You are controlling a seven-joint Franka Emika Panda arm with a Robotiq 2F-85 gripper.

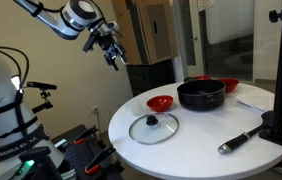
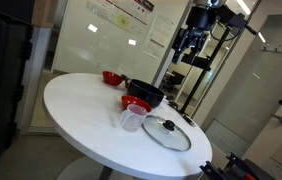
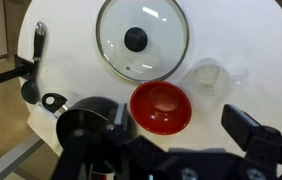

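My gripper (image 1: 116, 63) hangs high above the near-left side of the round white table, clear of everything on it. In the wrist view its two dark fingers stand wide apart, so the gripper is open, with only the table scene far below between them. Beneath it is a red bowl (image 3: 161, 107), beside a clear plastic cup (image 3: 207, 78) with a handle. A glass lid (image 3: 141, 28) with a black knob lies flat on the table. Next to the bowl stands a black pot (image 1: 201, 95), partly hidden by a finger in the wrist view.
Another red bowl (image 2: 112, 78) sits at the table's far side. A black-handled utensil (image 1: 240, 140) lies near the edge, close to a black upright stand (image 1: 278, 80). The white table (image 1: 196, 150) has bare room in front of the pot.
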